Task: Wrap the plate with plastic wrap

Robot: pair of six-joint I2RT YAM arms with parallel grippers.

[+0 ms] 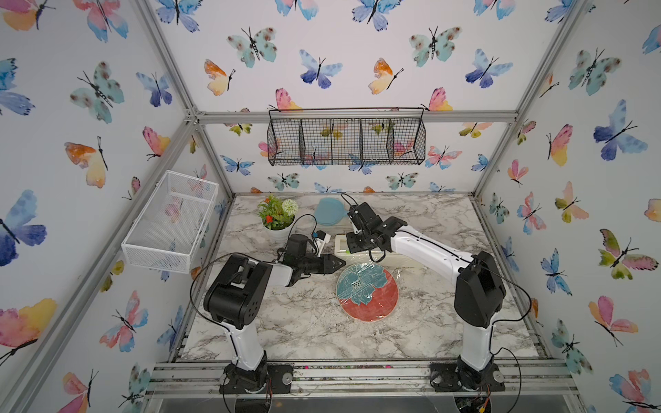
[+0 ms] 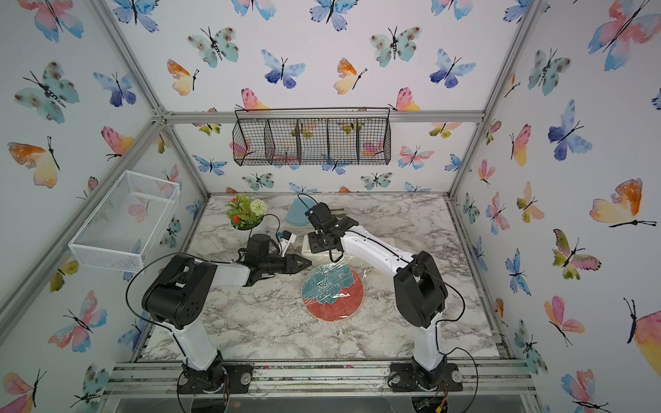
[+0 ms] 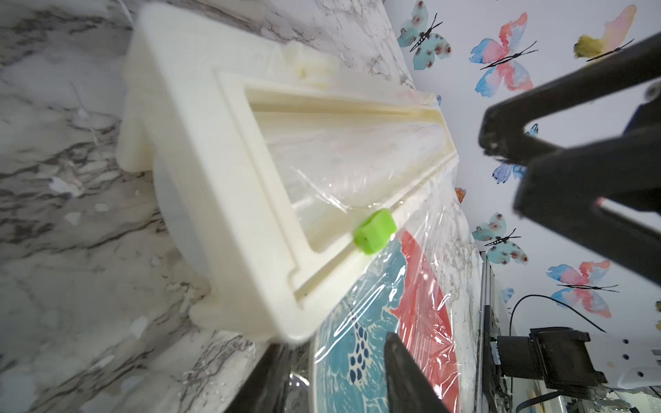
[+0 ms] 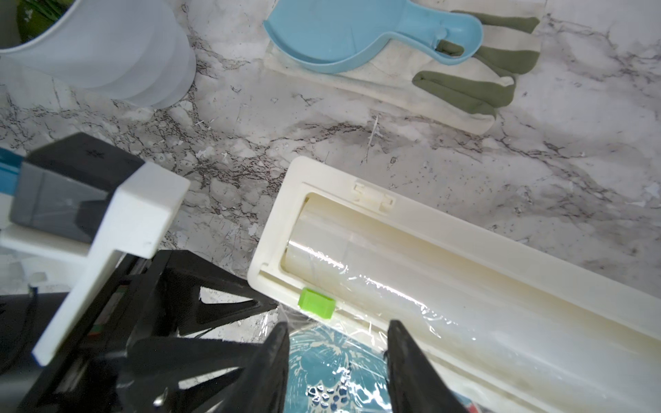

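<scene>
A round plate [image 1: 377, 303] with a blue flower on red lies flat on the marble table, clear film [image 1: 396, 269] spread over it. Behind it is a cream wrap dispenser [image 4: 482, 241] with its roll inside; a green slider [image 4: 316, 303] sits near its left end. My left gripper is part open beside that end, and in the right wrist view its fingertips [image 4: 265, 301] are close to the dispenser's corner. Above the dispenser's front edge hovers my right gripper, fingers apart. I see nothing held in either.
A blue dustpan [image 4: 358, 31] lies on a folded cloth [image 4: 468, 96] behind the dispenser. To its left stands a potted plant [image 1: 277, 214]. A white basket [image 1: 172, 220] hangs at the left wall. The front table is otherwise clear.
</scene>
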